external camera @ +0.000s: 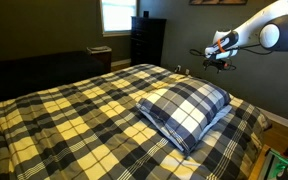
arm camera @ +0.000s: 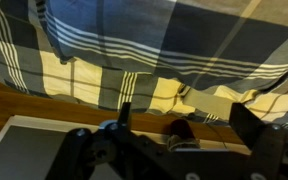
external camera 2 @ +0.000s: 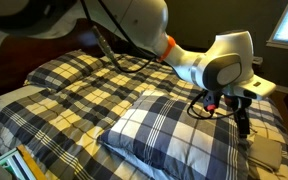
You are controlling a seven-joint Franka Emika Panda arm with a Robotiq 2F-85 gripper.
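Observation:
A plaid pillow or folded blanket (external camera: 187, 108) in navy and white lies in a raised heap on the bed's matching plaid cover (external camera: 94, 105). Above its far end hangs my gripper (external camera 2: 242, 118), seen also as the gripper in the wrist view. Its two fingers stand well apart, with nothing between them and bedding and brown wood visible farther below. The plaid fold (arm camera: 164, 45) fills the upper part of the wrist view. Contact between gripper and cloth does not show.
A pale flat item (external camera 2: 265, 152) lies on the bedding at the right. Behind stand a dark dresser (external camera: 148, 39) and a small side table (external camera: 100, 51). The bed left of the heap is clear.

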